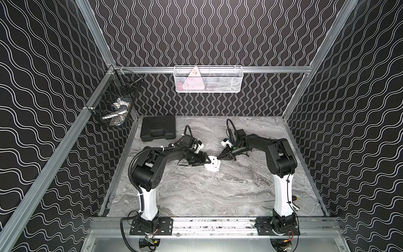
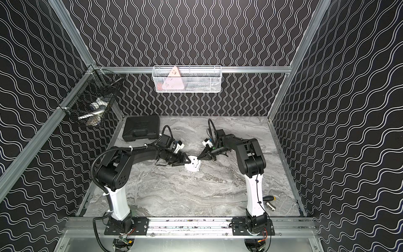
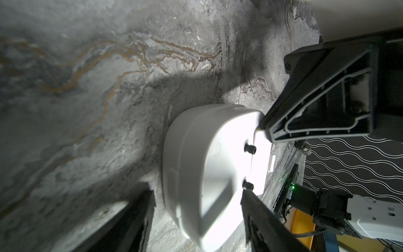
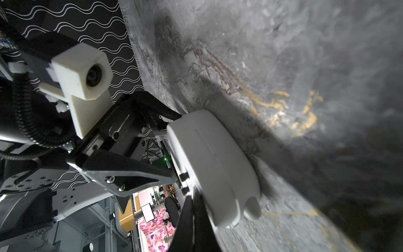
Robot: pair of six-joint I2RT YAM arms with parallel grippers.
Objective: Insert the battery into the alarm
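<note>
The white rounded alarm (image 1: 212, 164) rests near the middle of the table; two black studs stand out from its face in the left wrist view. My left gripper straddles the alarm's edge, its fingers part open with one finger on each side. Whether both fingers touch the casing is unclear. My right gripper is shut, its tips against the alarm at the seam beside the studs. Nothing shows between those tips. In the left wrist view, the right fingers (image 3: 310, 98) reach in from the upper right. No battery can be made out.
A black case (image 1: 158, 128) lies at the back left of the table. A screwdriver (image 2: 268, 198) lies by the right arm's base. Mesh baskets hang above, a white one (image 1: 208, 79) at the back and a black one (image 1: 113, 103) at left. The front of the table is clear except for the screwdriver and a small item at the right.
</note>
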